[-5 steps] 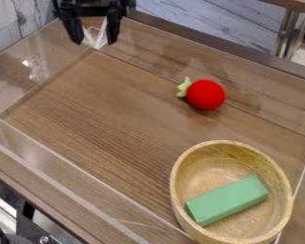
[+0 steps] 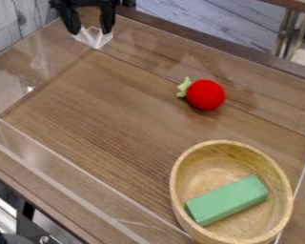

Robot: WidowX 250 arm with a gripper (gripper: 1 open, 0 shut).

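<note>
The black gripper [image 2: 87, 21] is at the top left edge of the camera view, partly cut off, above a small white crumpled object [image 2: 91, 36]. Whether it is open or shut is unclear. A red round object [image 2: 205, 95] with a green top lies on the wooden table [image 2: 104, 133], right of centre. A cream bowl [image 2: 193, 162] at the lower right holds a green block [image 2: 227, 200].
The middle of the table is clear. Raised wooden edges run along the top right, and a light wall is at the top left.
Since about a second ago the gripper has moved up, toward the top edge of the view. The red object, bowl and block have stayed in place.
</note>
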